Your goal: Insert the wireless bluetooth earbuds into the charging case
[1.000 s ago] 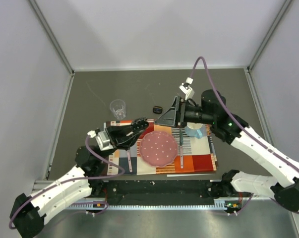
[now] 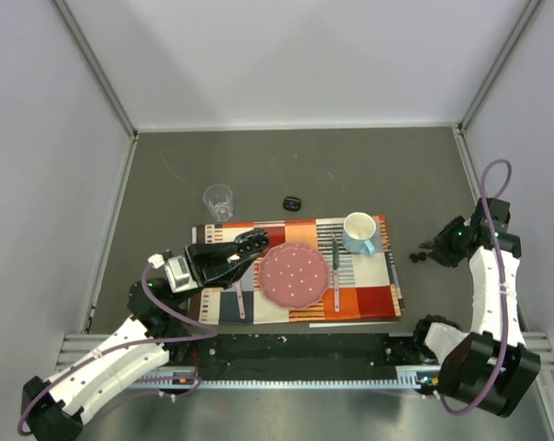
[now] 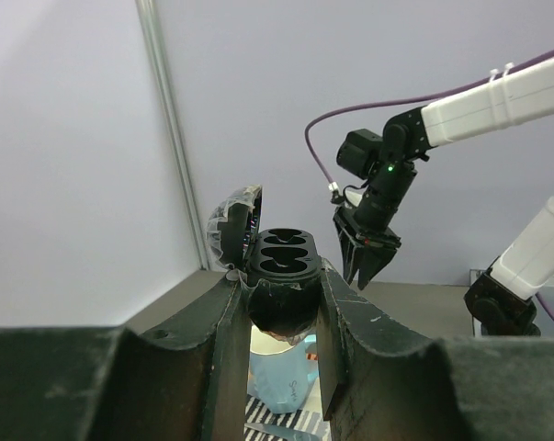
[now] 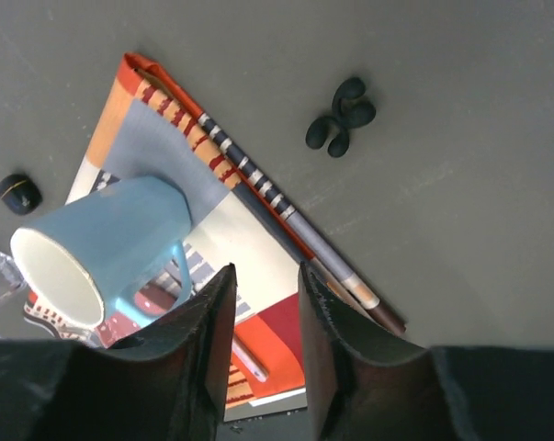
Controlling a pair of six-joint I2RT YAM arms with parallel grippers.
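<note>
The black charging case (image 3: pixel 284 260) is pinched in my left gripper, its lid (image 3: pixel 238 226) raised and its slots facing up, seemingly empty. In the top view, that case (image 2: pixel 252 242) is held above the left part of the mat. Dark earbuds (image 4: pixel 341 118) lie clustered on the grey table to the right of the mat, small in the top view beside my right gripper (image 2: pixel 433 243). In the right wrist view, that gripper has a gap between its fingers and holds nothing; the earbuds lie ahead of it.
A blue mug (image 2: pixel 360 233) stands on the mat's right part, near a knife (image 2: pixel 335 276) and a pink plate (image 2: pixel 293 276). Behind the striped mat (image 2: pixel 378 303) are a clear glass (image 2: pixel 219 202) and a small black object (image 2: pixel 292 203). The table's far part is mostly clear.
My right arm has swung from over the mug to the right, and its gripper is now beside the earbuds. The left gripper has shifted slightly left, keeping the case.
</note>
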